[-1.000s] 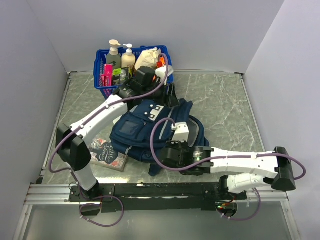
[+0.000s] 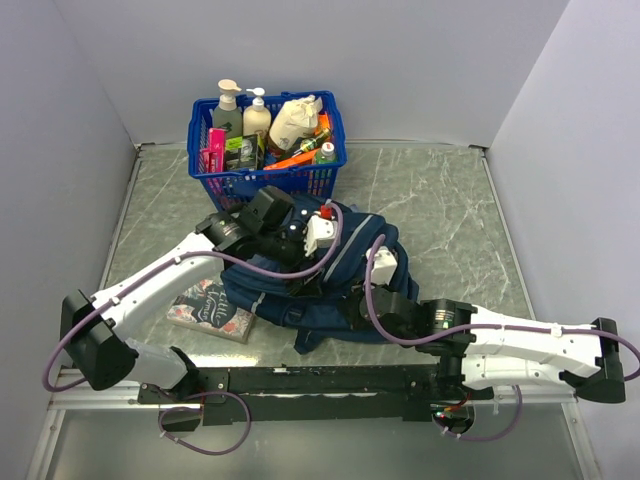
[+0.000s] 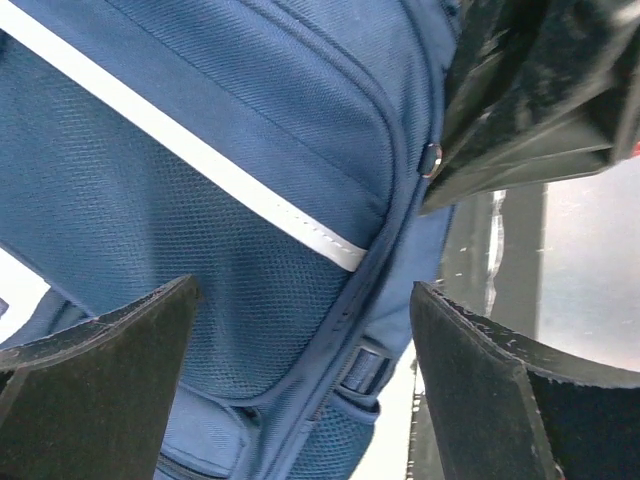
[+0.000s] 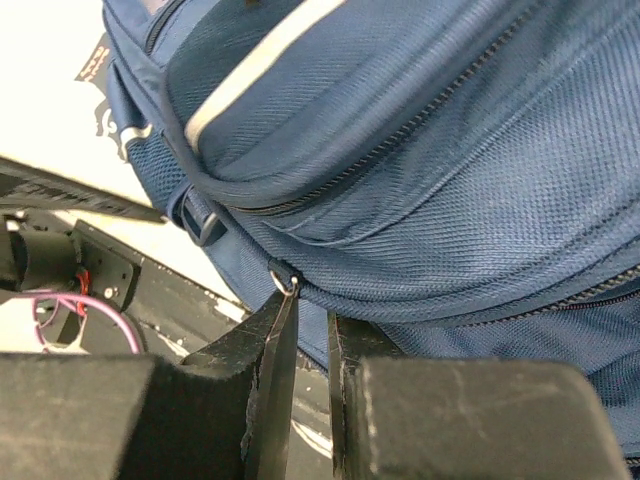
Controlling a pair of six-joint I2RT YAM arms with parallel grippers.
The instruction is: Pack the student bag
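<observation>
The navy student bag lies across the middle of the worktop. My left gripper is over its top; in the left wrist view its open fingers sit against blue fabric and a white reflective strip. My right gripper is at the bag's right front; in the right wrist view its fingertips are close together at a zippered edge with a small pull. Whether fabric is between them is unclear.
A blue basket holding pump bottles, pouches and other items stands at the back. A floral book lies left of the bag. Bare worktop is at the right.
My left arm has come down and toward the front from near the basket onto the bag. My right arm has shifted rightward along the bag's front.
</observation>
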